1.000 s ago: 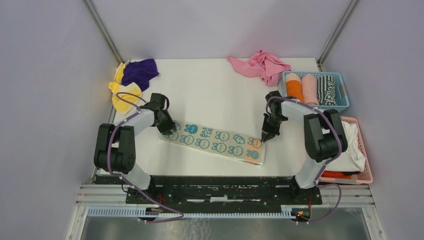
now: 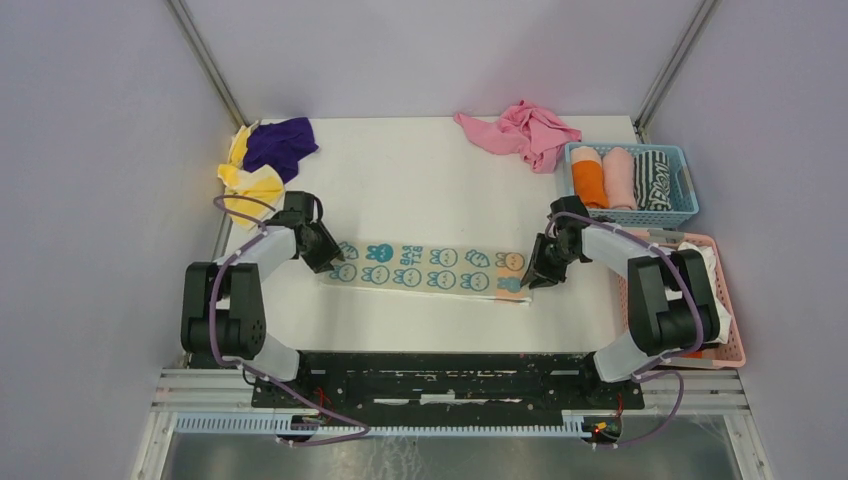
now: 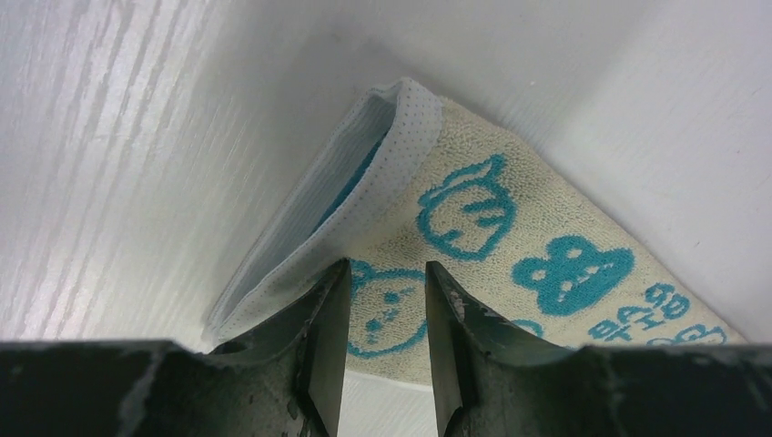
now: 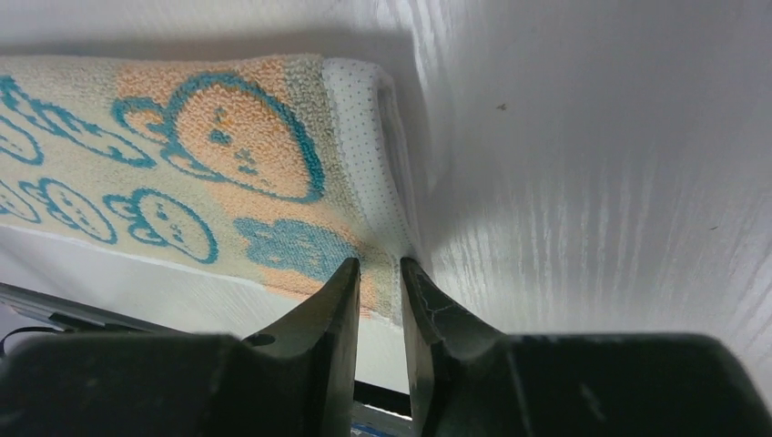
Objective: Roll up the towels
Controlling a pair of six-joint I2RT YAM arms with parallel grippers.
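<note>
The cream towel (image 2: 420, 270) with teal animal prints lies folded into a long flat strip across the table, its right end tinted orange. At its left end is my left gripper (image 2: 328, 264), fingers apart; in the left wrist view the folded towel (image 3: 546, 237) shows between and below them. My right gripper (image 2: 538, 279) is at the right end, near the front corner. There the right wrist view has the towel's white-hemmed edge (image 4: 360, 118) running down to the gap between the parted fingers. Whether any fingertip touches the cloth, I cannot tell.
Rolled towels fill a blue basket (image 2: 685, 190) at the back right. Nearer, a pink basket (image 2: 737, 330) holds white cloth. Crumpled pink (image 2: 530, 130), purple (image 2: 280, 145) and yellow (image 2: 255, 188) cloths lie at the back. Bare table surrounds the strip.
The strip's right end has swung toward the back, leaving the towel straighter across. My right gripper has moved to the right and forward along that end. Lately my left gripper shifted slightly left.
</note>
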